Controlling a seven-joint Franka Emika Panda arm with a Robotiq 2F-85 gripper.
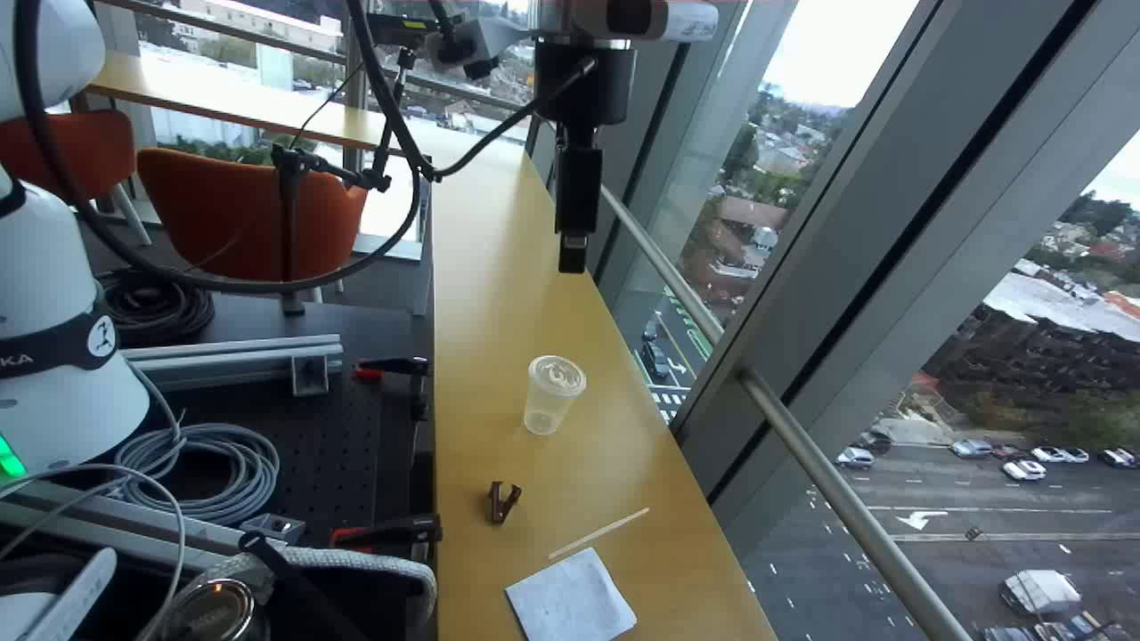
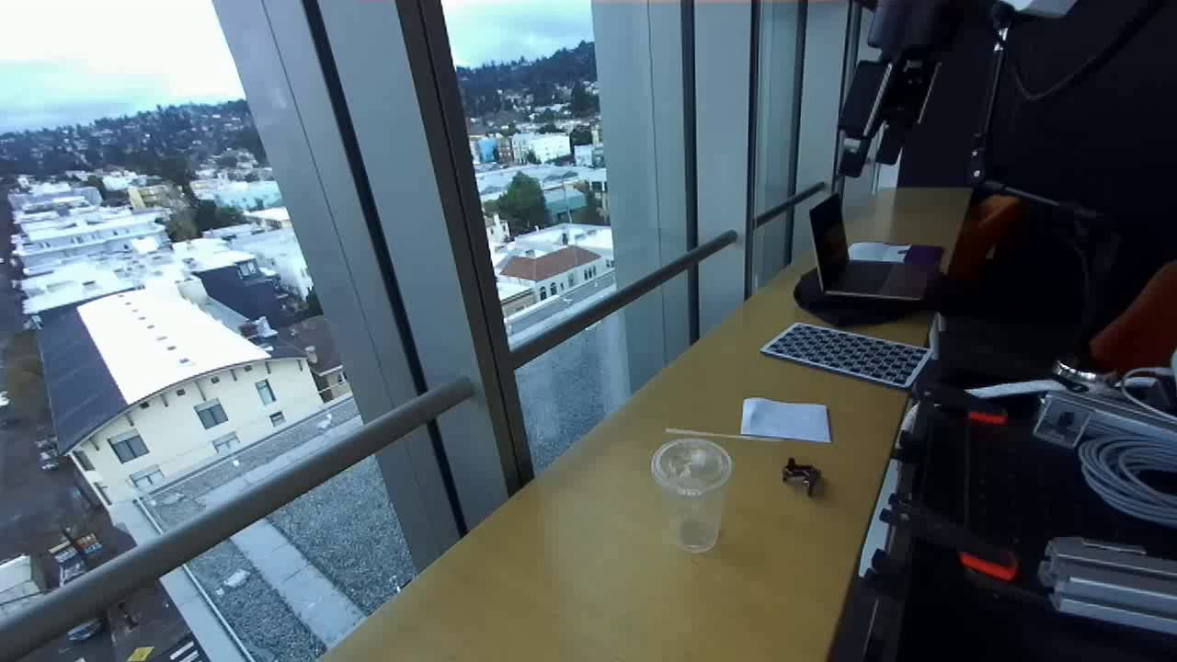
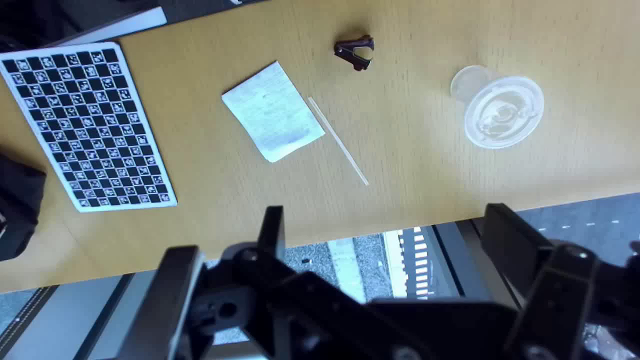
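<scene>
My gripper is open and empty, hanging high above the table, as exterior view 1 also shows. A clear plastic cup with a lid stands upright on the wooden table, at the right in the wrist view. On the table lies a dark brown staple remover. A thin pale straw rests beside a folded white napkin. None of these things touches the gripper.
A checkered calibration board lies farther along the table, with a laptop behind it. Windows and a metal rail border one long side; a black cart with cables stands along the other.
</scene>
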